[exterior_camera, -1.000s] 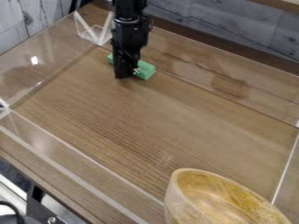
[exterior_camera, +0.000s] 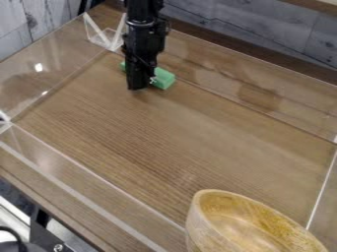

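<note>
A black robot arm reaches down from the top centre to its gripper at the back of the wooden table. A small green object lies right at the gripper, partly hidden behind it. I cannot tell whether the fingers are open or closed on it.
A cream-yellow bowl sits at the front right corner. The wooden tabletop is otherwise clear in the middle and right. Low walls edge the back, and a clear plastic piece is at the back left.
</note>
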